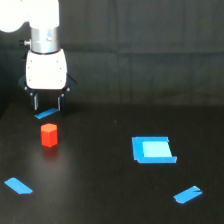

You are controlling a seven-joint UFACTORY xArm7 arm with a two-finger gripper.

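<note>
My gripper (47, 99) hangs at the upper left in the camera view, white-bodied with dark fingers pointing down, above the table and slightly behind a red cube (49, 135). Its fingers stand apart with nothing visible between them. The red cube rests on the dark table below it, clear of the fingers.
A blue square (138, 148) with a lighter centre lies at the middle right. Short blue strips lie at the front left (18, 186), front right (187, 194) and behind the cube (46, 113). The centre of the table (105, 170) is clear.
</note>
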